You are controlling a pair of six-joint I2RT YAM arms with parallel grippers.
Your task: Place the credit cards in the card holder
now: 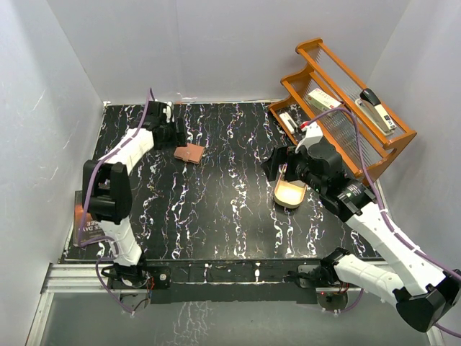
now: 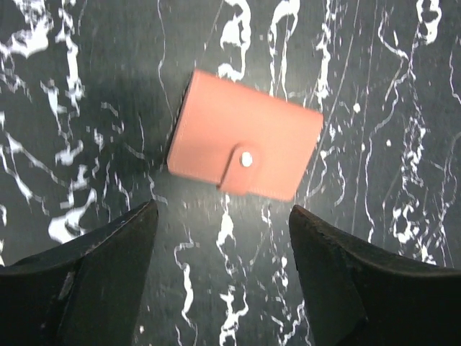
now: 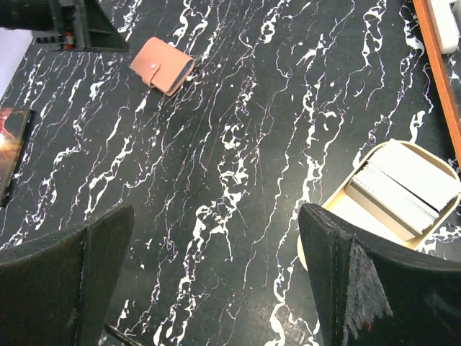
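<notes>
The card holder point(image 1: 189, 153), a small tan-pink wallet with a snap tab, lies closed on the dark marbled table at the back left. My left gripper point(image 1: 179, 133) hovers just beside it with its fingers apart; in the left wrist view the holder point(image 2: 248, 137) lies ahead of the empty gap between the fingers. My right gripper point(image 1: 274, 163) stands open and empty above the left side of a cream tray point(image 1: 289, 194). White, card-like pieces point(image 3: 400, 184) stand stacked in that tray, as the right wrist view shows; whether they are the credit cards I cannot tell.
A slanted wooden rack point(image 1: 338, 108) with boxes and a dark-handled device point(image 1: 377, 108) fills the back right. At the left edge lies a dark flat item with print point(image 1: 88, 222). The table's middle is clear.
</notes>
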